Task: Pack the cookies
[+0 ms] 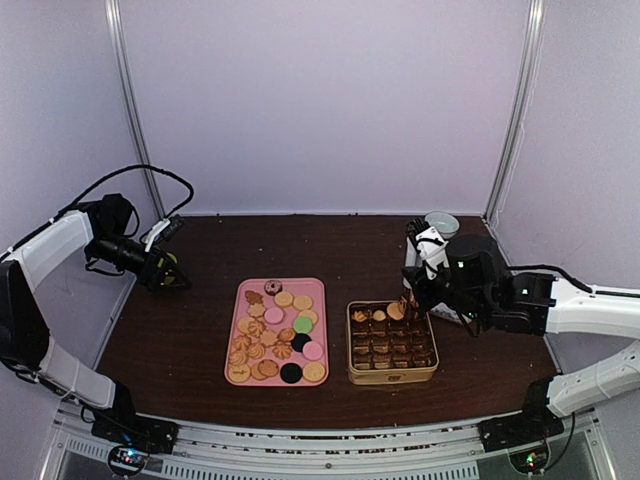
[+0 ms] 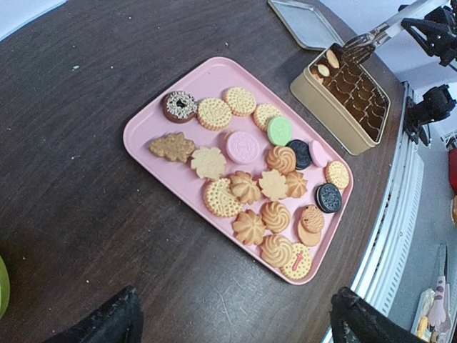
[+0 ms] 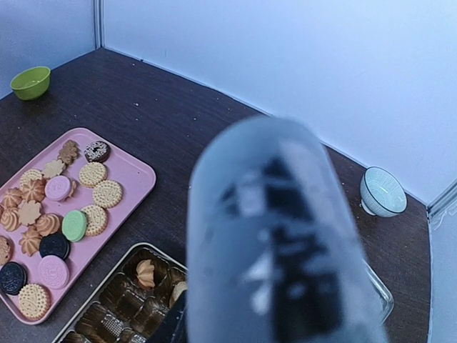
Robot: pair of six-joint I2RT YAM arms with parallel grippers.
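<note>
Many cookies lie on the pink tray (image 1: 316, 290) left of the gold box (image 1: 390, 376). That box has a brown divided insert, with a small swirl cookie (image 1: 359, 316) and a round cookie (image 1: 396, 311) among several in its back row. My right gripper (image 1: 422, 286) is at the box's back right, shut on metal tongs (image 2: 365, 46) whose tips reach down into the back of the box. In the right wrist view the tongs fill the middle as a grey blur and hide part of the box. The left gripper stands open and empty.
A green bowl (image 3: 31, 83) is beside the left gripper at the table's left. Behind the right arm stands a pale bowl (image 3: 382, 191), with a metal tray (image 2: 308, 27) near the box. Bare table lies behind the pink tray.
</note>
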